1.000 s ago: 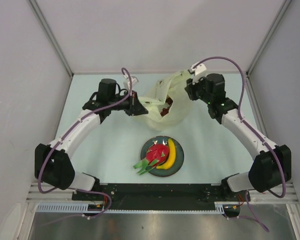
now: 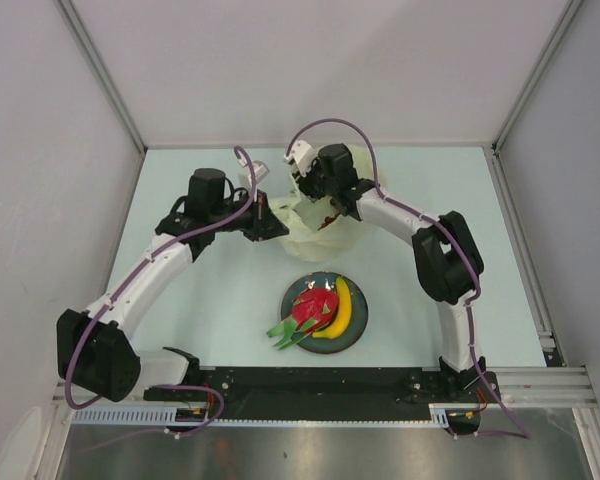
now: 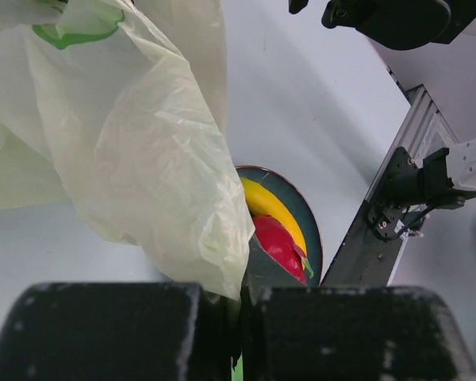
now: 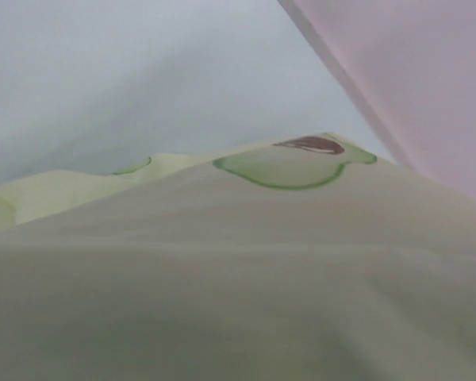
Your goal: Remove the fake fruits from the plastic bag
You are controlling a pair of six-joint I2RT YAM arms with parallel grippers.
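The pale plastic bag point(image 2: 315, 235) lies mid-table, its mouth stretched toward the left arm. A dark red thing point(image 2: 328, 221) shows inside it, too small to identify. My left gripper is shut on the bag's edge; in the left wrist view the thin plastic runs down between its fingers. My right gripper point(image 2: 305, 183), open, is over the bag's upper part. In the right wrist view, bag plastic point(image 4: 222, 294) with a printed green outline covers the lower half and hides the fingers. A red dragon fruit point(image 2: 314, 308) and a yellow banana point(image 2: 338, 308) lie on a plate.
That dark round plate point(image 2: 359, 326) stands in front of the bag, near the table's front edge. White tabletop point(image 2: 450, 190) is bare at the far right, and also point(image 2: 195, 310) at the front left.
My right arm has swung left from beside the bag to over it, and the bag's raised right side has folded down. The left gripper shifted slightly left, still at the bag's edge.
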